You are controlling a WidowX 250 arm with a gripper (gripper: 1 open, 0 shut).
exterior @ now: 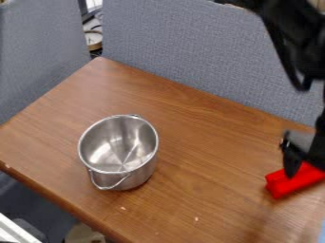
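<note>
A red oblong object point(286, 184) lies at the right side of the wooden table point(178, 204). My dark gripper point(299, 154) is at the right edge of the view, blurred, just above the red object and partly covering its upper right part. It is open, and whether it touches the object cannot be told. A steel pot point(118, 152) with a wire handle stands upright on the left part of the table.
A grey padded partition point(184, 38) runs along the back of the table. The middle of the table is clear. Some clutter shows beyond the left edges.
</note>
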